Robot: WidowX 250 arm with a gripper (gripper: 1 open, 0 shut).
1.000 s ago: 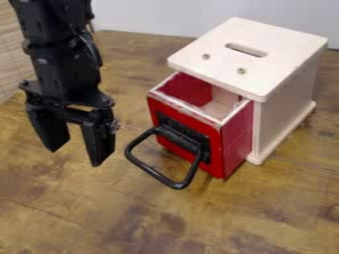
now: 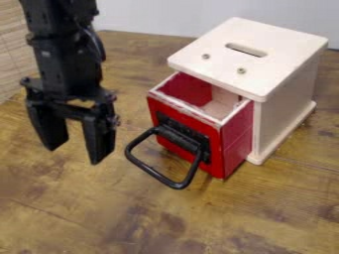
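My black gripper [image 2: 75, 139] hangs at the left of the view, its two fingers spread apart with nothing visible between them. To its right, a red drawer [image 2: 228, 149] sticks out from a cream wooden box [image 2: 272, 60]. The drawer's top is open and its pale inside looks empty. A black loop handle [image 2: 165, 174] on the drawer's front reaches toward my gripper, apart from it.
The wooden table [image 2: 133, 223] is clear in front and at the right. A woven pale mat [image 2: 11, 60] stands at the far left edge, behind my arm.
My gripper has shifted slightly over the last second, staying at the left of the drawer. The box, drawer and handle look unmoved.
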